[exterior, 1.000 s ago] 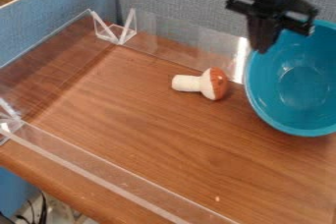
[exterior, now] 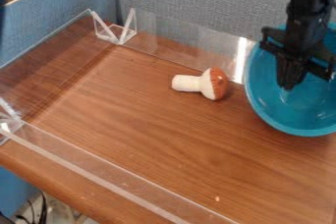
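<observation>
A black gripper (exterior: 293, 67) is at the upper right, over the teal bowl (exterior: 288, 115) and in front of its upper part. It looks shut, with nothing visible between its fingers. The bowl rests at the right side of the wooden surface. A toy mushroom (exterior: 201, 84) with a white stem and orange cap lies on its side just left of the bowl.
The wooden surface (exterior: 125, 125) is mostly clear at the left and front. Clear plastic walls with white corner brackets (exterior: 113, 33) border it. A blue fabric-covered box (exterior: 37, 33) stands at the left, and a grey padded wall is behind.
The gripper has moved down and to the right, over the bowl. The mushroom and bowl show no clear movement.
</observation>
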